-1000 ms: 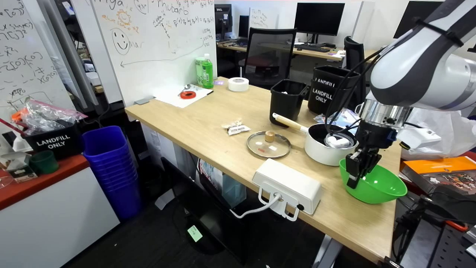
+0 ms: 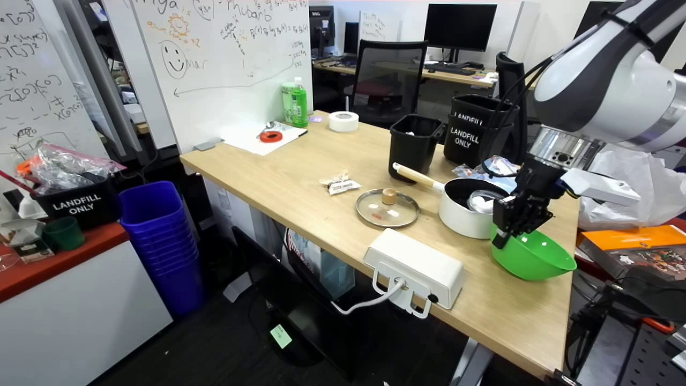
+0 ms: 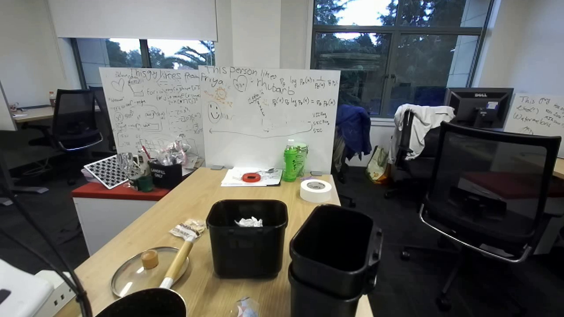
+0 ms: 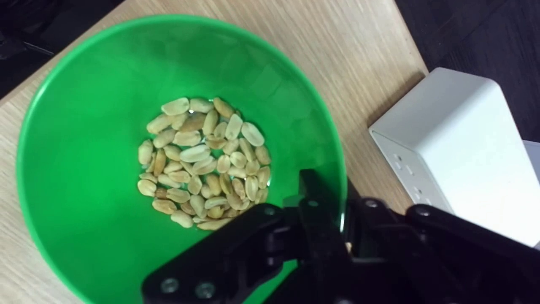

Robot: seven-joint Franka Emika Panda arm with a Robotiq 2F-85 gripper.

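In the wrist view, a green bowl [image 4: 101, 192] holds a layer of peanuts [image 4: 202, 167] on its bottom. My gripper is shut on the bowl's rim, one finger inside the wall and the other outside. From the side, the green bowl [image 2: 534, 257] appears at the table's right end with my gripper [image 2: 505, 225] at its rim; whether its base touches the table cannot be made out. Close behind it stands a white pot [image 2: 460, 215] with a wooden handle and a clear-lidded item inside.
A white box [image 2: 415, 264] with a cable lies at the front edge, left of the bowl. The glass lid [image 2: 379, 212], a small packet [image 2: 341, 184] and black bins [image 2: 415, 148] stand farther left and back. Free table lies in front of the bowl.
The bowl and my gripper have shifted slightly back and toward the left, nearer the pot. The gripper now covers part of the pot's right side. Other objects have stayed put.
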